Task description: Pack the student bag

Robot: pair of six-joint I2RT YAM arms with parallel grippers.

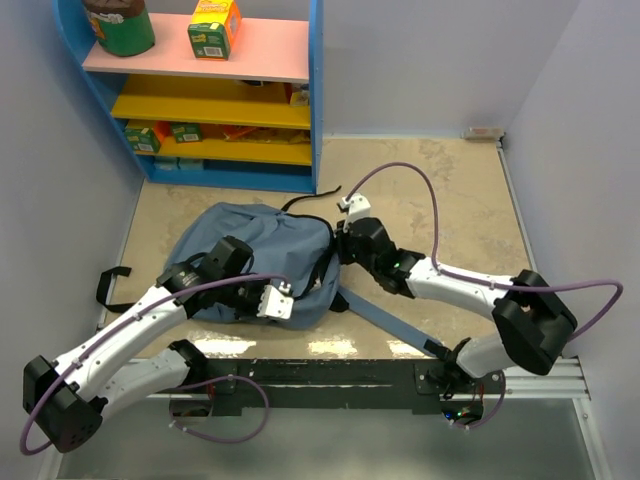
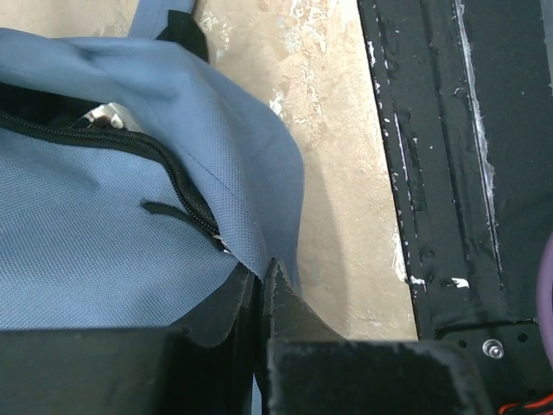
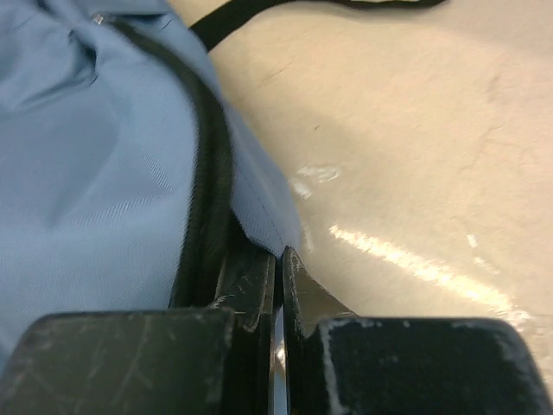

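Note:
The blue-grey bag lies on its side on the table, its black-zippered mouth partly open toward the right. In the left wrist view, my left gripper is shut on the fabric rim at the near side of the mouth, beside the zipper. At the far right edge of the bag, my right gripper is shut, with the thin blue rim running between its fingertips. A small whitish thing shows inside the opening; what it is cannot be made out.
A blue shelf unit with pink and yellow boards stands behind the bag, holding several boxes such as an orange-green one. One strap stretches right toward the table's front edge. Bare table lies to the right.

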